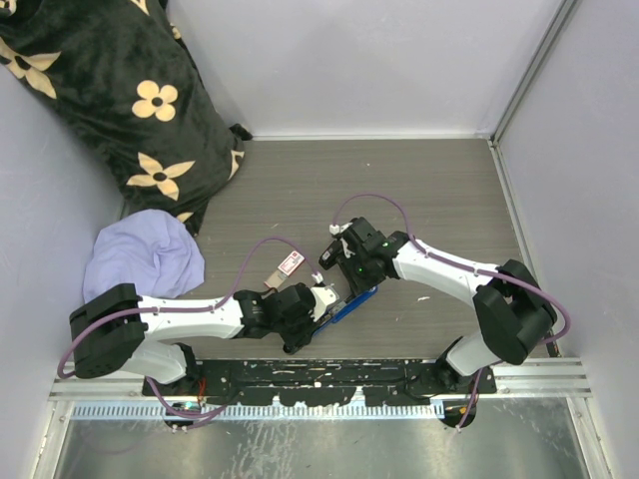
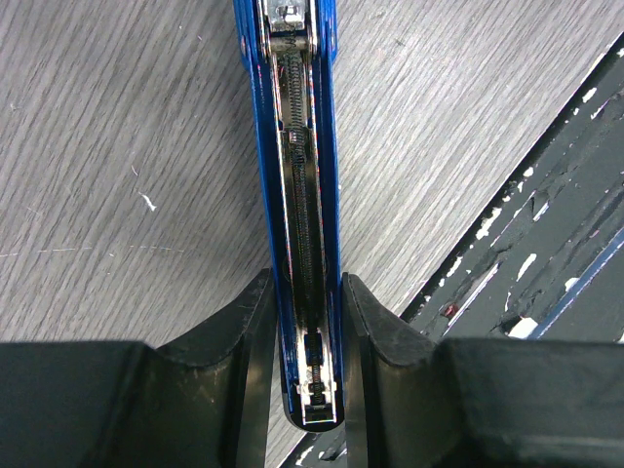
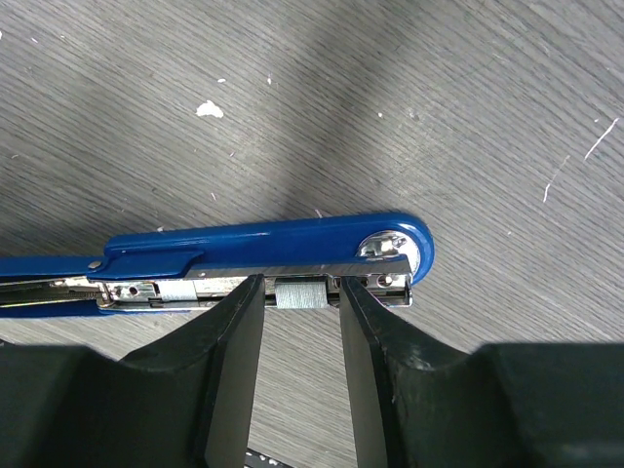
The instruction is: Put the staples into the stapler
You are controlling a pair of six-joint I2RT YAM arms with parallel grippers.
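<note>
The blue stapler lies opened out on the table, slanting between my two grippers. In the left wrist view, my left gripper is shut on one long end of the stapler, where a dark spring runs along the inside. A short silver strip of staples rests in the metal channel near the stapler's rounded end. My right gripper is open, with its fingertips on either side of this strip. From above, the arms hide much of the stapler.
Left of the stapler lies a small staple box with a red and white label. A lilac cloth and a dark flowered cloth take up the left side. The table's back and right areas are clear.
</note>
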